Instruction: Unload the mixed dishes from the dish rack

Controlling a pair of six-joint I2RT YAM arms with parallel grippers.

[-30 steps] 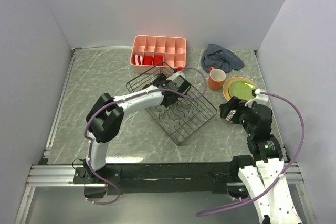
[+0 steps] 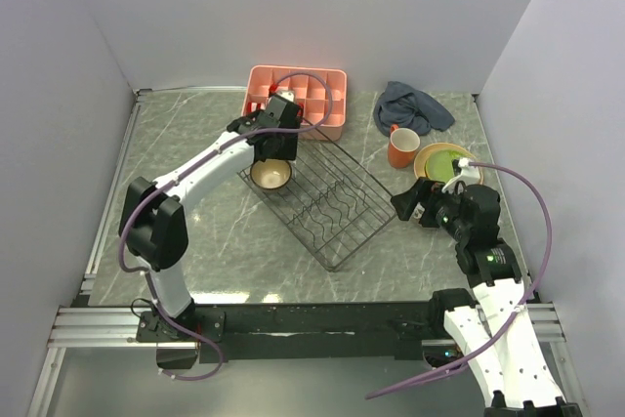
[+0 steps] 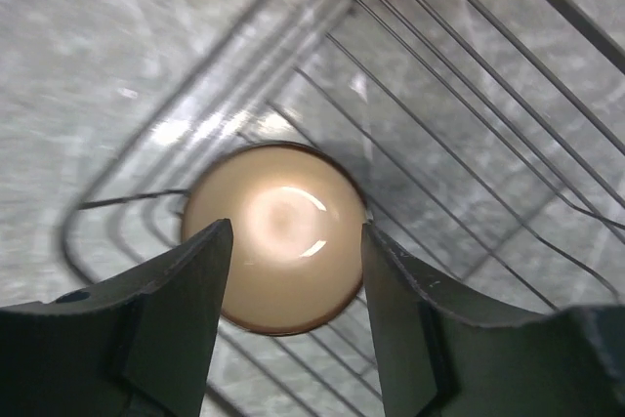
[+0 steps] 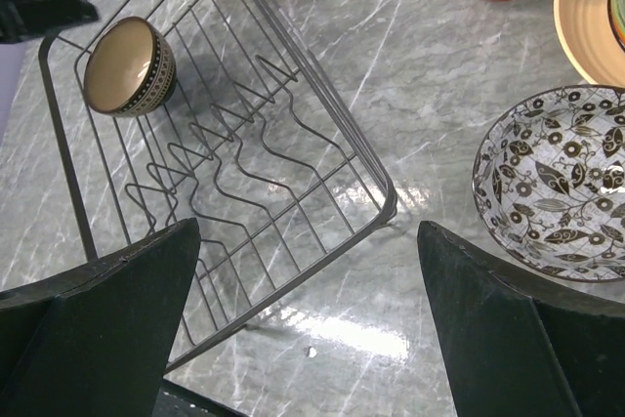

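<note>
A metal dish rack [image 2: 342, 241] holds a small tan bowl [image 2: 270, 173] with a patterned side [image 4: 127, 70] in its upper-left part. My left gripper is open just above that bowl, which lies between its fingertips in the left wrist view. My right gripper is open at the rack's right, over bare counter, nothing between its fingers. A floral-patterned bowl [image 4: 549, 183] lies right of the rack. An orange mug [image 2: 401, 147] stands beside stacked yellow and green plates [image 2: 424, 153].
A pink divided container [image 2: 324, 80] sits behind the rack, and a dark blue cloth [image 2: 410, 107] lies at the back right. The counter [image 2: 161, 134] is clear at the left and in front of the rack. Walls bound both sides and the back.
My left gripper has moved back and left from mid-rack to above the small bowl, uncovering it in the top view. The right arm has shifted slightly.
</note>
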